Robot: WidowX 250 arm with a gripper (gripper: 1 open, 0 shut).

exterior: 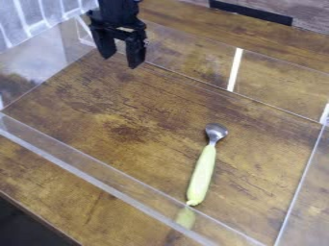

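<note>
A black gripper (121,50) hangs at the upper left of the camera view, its two fingers apart and empty, over the back left of a clear-walled wooden enclosure. A utensil with a pale yellow-green handle (202,175) and a rounded metal head (216,132) lies lower right of centre on the wooden floor, well away from the gripper.
Transparent walls (96,172) surround the floor on the sides. A white strip (234,69) stands out on the back wall. The middle and left of the floor are clear. A dark area fills the bottom left corner beyond the wood.
</note>
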